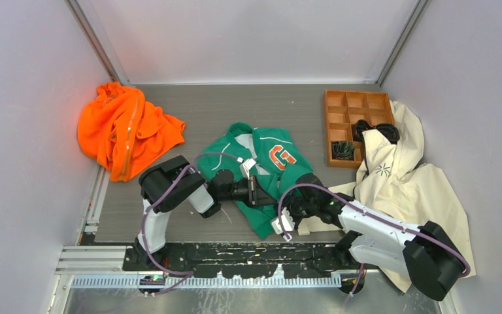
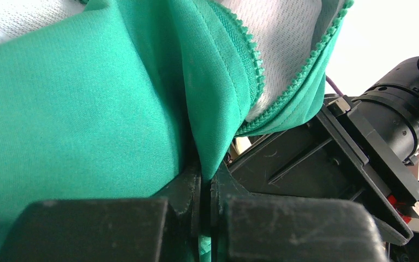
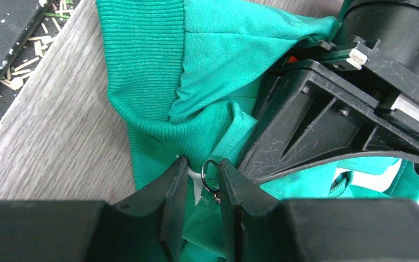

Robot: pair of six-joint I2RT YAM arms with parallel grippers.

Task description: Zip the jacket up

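Observation:
The green jacket (image 1: 281,157) lies on the table, front panels folded over. My left gripper (image 1: 261,197) is shut on the jacket's green fabric near the front opening; the left wrist view shows cloth (image 2: 218,109) pinched between its fingertips. My right gripper is low on the jacket by the ribbed hem (image 3: 142,60), part open, with the metal zipper pull ring (image 3: 210,177) and fabric between its fingertips. The left gripper sits right beside it in the right wrist view.
An orange garment (image 1: 121,131) lies at the left. A wooden compartment box (image 1: 340,104) with dark bundles and a cream garment (image 1: 431,203) are at the right. Bare table surrounds the jacket at the back.

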